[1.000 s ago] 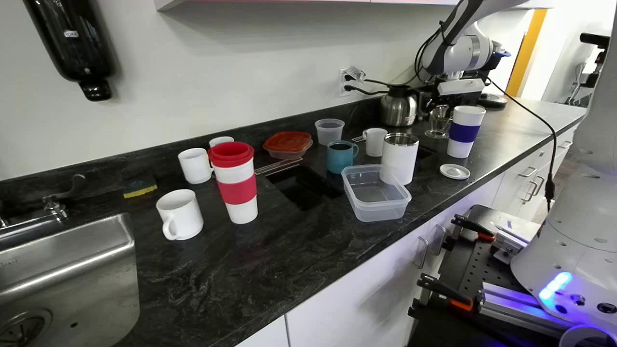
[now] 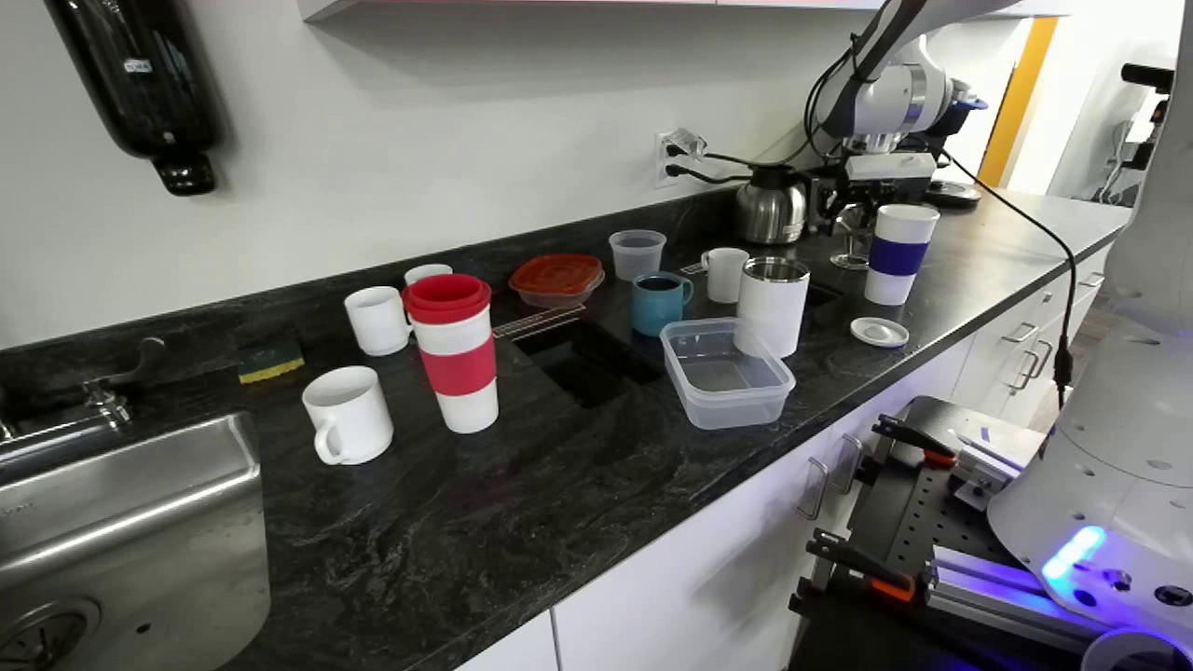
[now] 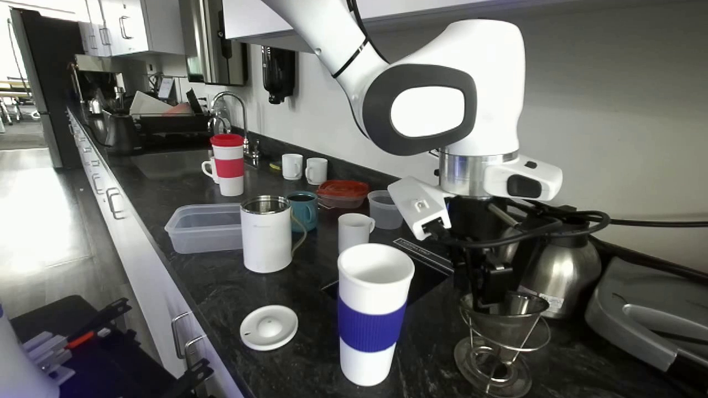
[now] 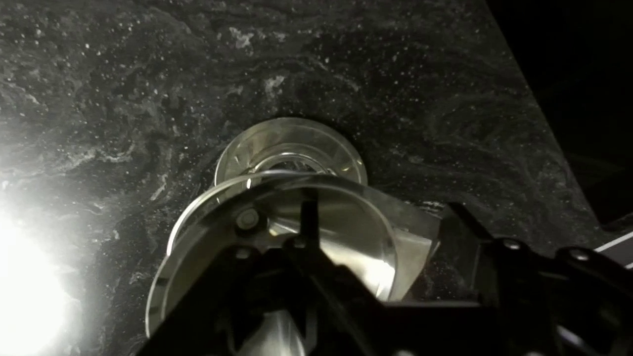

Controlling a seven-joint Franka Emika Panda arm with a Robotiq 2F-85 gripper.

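A metal cone dripper on a wire stand with a round base stands on the dark counter, to the right of the blue-banded cup in exterior view 2. My gripper reaches down at its rim, the fingers apart. In the wrist view, one dark finger lies over the inside of the cone and the other is beyond the rim on the right. The cone's wall runs between them; firm contact cannot be made out. Exterior view 1 shows the dripper partly hidden by the blue-banded cup and the gripper.
Close by stand the blue-banded white cup, its white lid and a steel carafe. A grey appliance is to the right. Farther along are a white canister, a clear tub, mugs and a red-banded cup.
Around the dripper, my gripper now sits slightly lower. The dripper's base has shifted slightly right in exterior view 1, and more of its cone is covered. The other objects have stayed put.
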